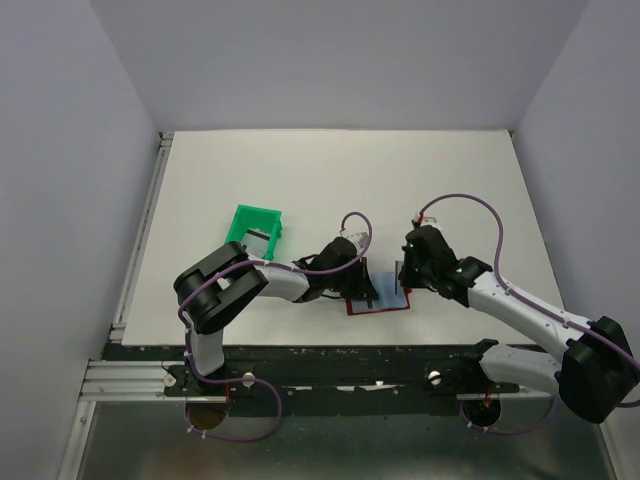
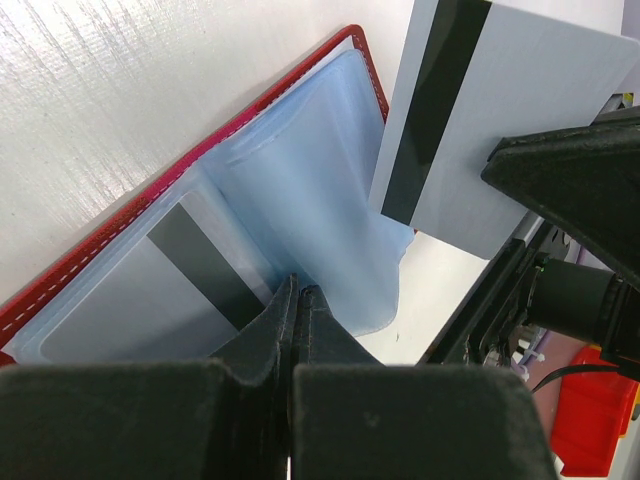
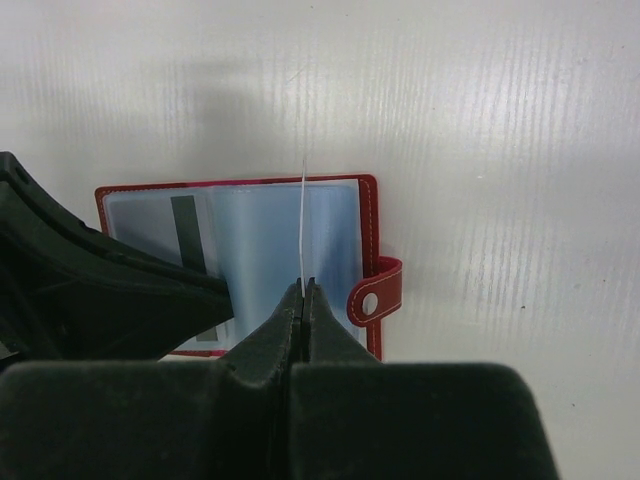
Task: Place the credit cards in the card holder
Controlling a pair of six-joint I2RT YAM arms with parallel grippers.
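The red-edged card holder (image 1: 378, 312) lies open on the table, its bluish clear sleeves (image 2: 310, 180) facing up. A grey card with a black stripe (image 2: 120, 310) rests in the sleeve on one side. My left gripper is shut with its tips down at the sleeves' middle; whether it pinches any film I cannot tell. Over the other side, my right gripper is shut on a second grey, black-striped card, which stands on edge and shows as a thin line in the right wrist view. The card appears above the sleeve, not inside it.
At the left of the table stands a green box (image 1: 258, 219) with grey cards (image 1: 256, 242) in it. A red snap strap (image 3: 388, 290) sticks out from the holder's side. The table behind and right of the holder is clear.
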